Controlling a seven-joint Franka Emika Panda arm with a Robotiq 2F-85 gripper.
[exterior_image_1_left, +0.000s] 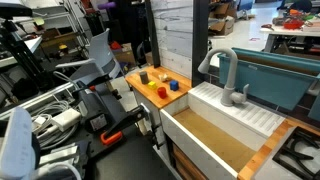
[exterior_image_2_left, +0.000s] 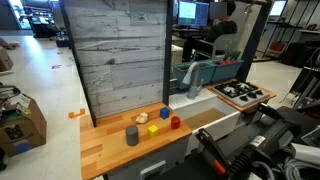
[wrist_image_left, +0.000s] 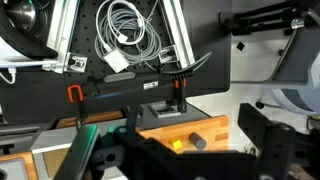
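Observation:
In the wrist view my gripper shows as dark shapes along the bottom, its fingers standing wide apart. No object appears held. Below it, seen through the gap, lies a wooden counter with a yellow block and a grey cylinder. In exterior view 2, the counter carries the grey cylinder, the yellow block, a blue block and a red piece, all apart from any gripper. The open sink is seemingly empty.
A grey faucet rises behind the sink, before a teal bin. The stove stands beyond it. A black table holds coiled cable and has orange-marked clamps at its edge. A grey plank wall backs the counter.

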